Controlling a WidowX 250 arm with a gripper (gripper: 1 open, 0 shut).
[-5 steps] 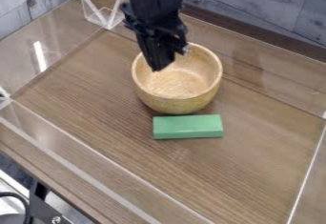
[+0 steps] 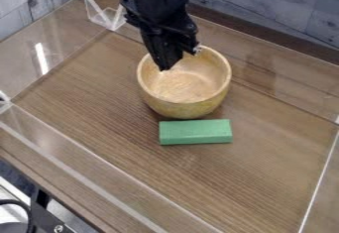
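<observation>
My dark gripper [image 2: 165, 55] hangs from the top over the back left rim of a pale wooden bowl [image 2: 193, 86], its fingers shut with nothing visible between them. The bowl stands upright in the middle of the table and looks empty. Just in front of the bowl lies a flat green block [image 2: 195, 132].
The wooden table [image 2: 106, 168] is clear on the left, right and front. A low wall [image 2: 291, 4] runs along the back. Black cables lie beyond the table's edge at the lower left.
The gripper has shifted slightly over the last second around the bowl's back rim. The bowl and green block have not visibly moved.
</observation>
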